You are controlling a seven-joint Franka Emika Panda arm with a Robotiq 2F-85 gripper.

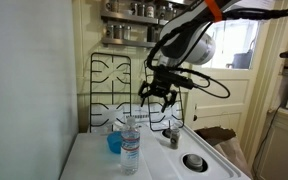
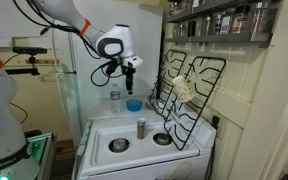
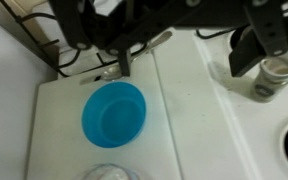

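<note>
High over the white stovetop, my gripper stands open, its two dark fingers wide apart and nothing between them. A clear water bottle with a label is upright at the near left. Behind it sits a blue bowl, which looks empty in the wrist view. Toward the right stands a small jar, close to a burner; its top shows beside the right finger in the wrist view. What look like metal utensils lie behind the bowl.
Black burner grates lean upright along the back wall. Above them run shelves holding several jars. A round burner sits at the right, and a paper bag stands beyond it. The stovetop's middle is bare.
</note>
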